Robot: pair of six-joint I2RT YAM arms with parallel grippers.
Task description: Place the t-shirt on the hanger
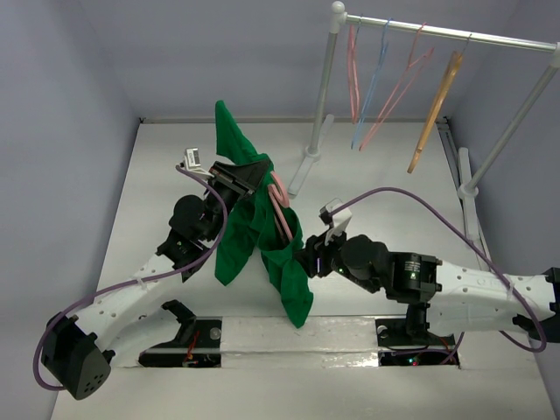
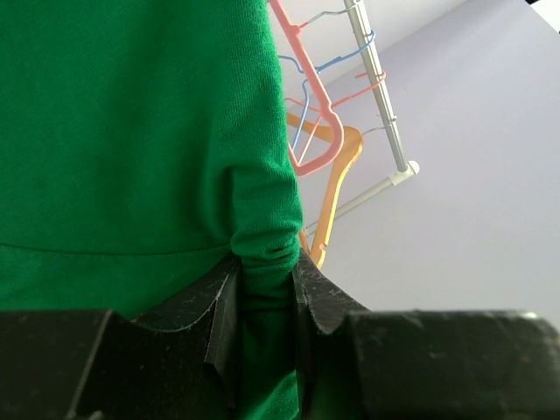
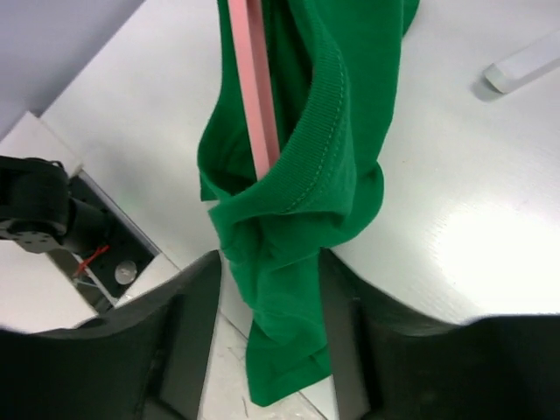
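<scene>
The green t-shirt (image 1: 255, 229) hangs in the air, held by my left gripper (image 1: 262, 164), which is shut on its bunched fabric. In the left wrist view the cloth (image 2: 267, 219) runs down between the left fingers. A pink hanger (image 1: 278, 206) sticks out of the shirt's opening; in the right wrist view the hanger's bar (image 3: 254, 87) reaches into the neck, its lower end hidden by cloth. My right gripper stands part open before the shirt's lower edge (image 3: 297, 210), its fingers spread either side of the hanging cloth, not closed on it.
A white rack (image 1: 446, 35) at the back right carries pink and blue hangers and a wooden hanger (image 1: 435, 112). Its feet (image 1: 308, 156) stand on the white table (image 1: 385, 192), whose middle right is clear.
</scene>
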